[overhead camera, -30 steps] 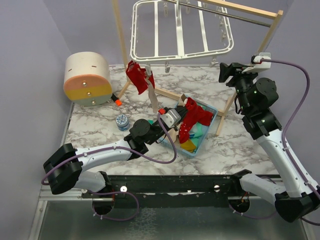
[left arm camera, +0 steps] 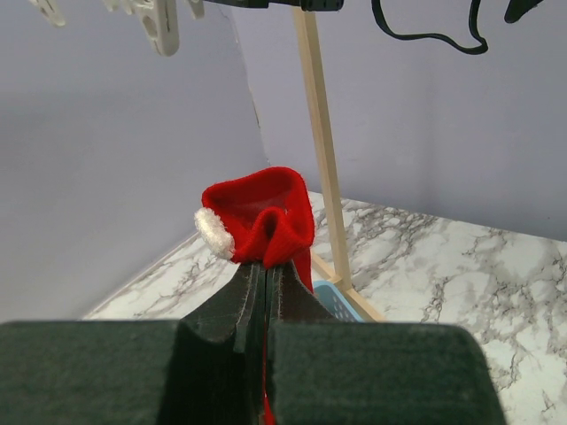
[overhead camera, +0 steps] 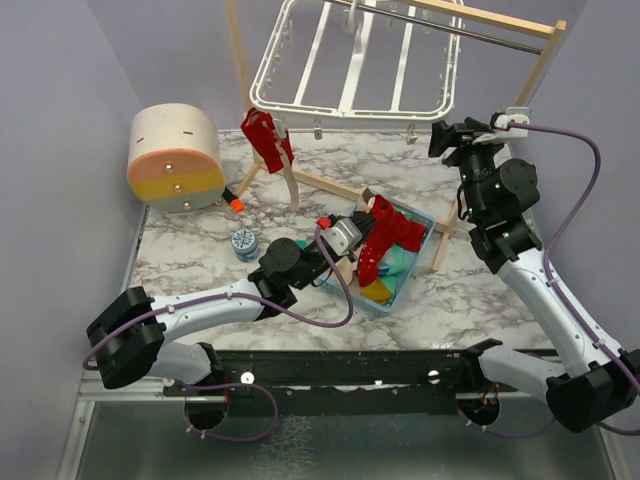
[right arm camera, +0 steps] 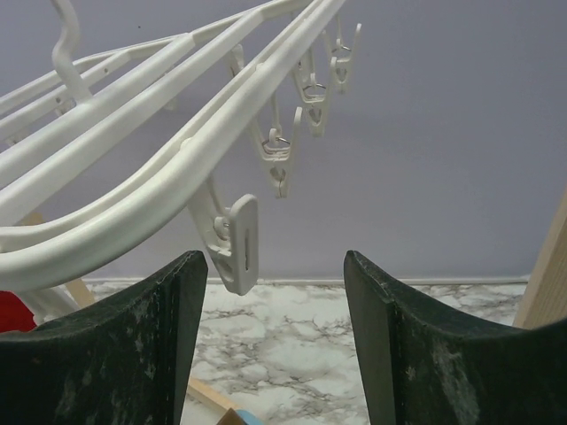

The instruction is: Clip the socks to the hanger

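A red sock (overhead camera: 379,243) with a white patch is pinched at the tips of my shut left gripper, its cloth (left arm camera: 270,208) bunched above the fingers. From above, it hangs over the blue basket. The white hanger (overhead camera: 350,112) is suspended overhead with small clips along its edges; a red and white sock (overhead camera: 268,140) dangles from its left front corner. My right gripper is open by the right front corner (overhead camera: 441,137). In the right wrist view a white clip (right arm camera: 235,243) shows between its fingers, nearer the left one, apparently untouched.
A light blue basket (overhead camera: 418,262) of socks stands mid-table. To the left are a striped round box (overhead camera: 176,160), a blue-lidded jar (overhead camera: 245,244) and a black and orange object (overhead camera: 233,200). Wooden posts (overhead camera: 548,62) and a metal rod frame the hanger.
The hanger and its dangling sock have swung left. My right gripper has also moved left and a little farther back in the top view. My left arm and its sock have stayed still.
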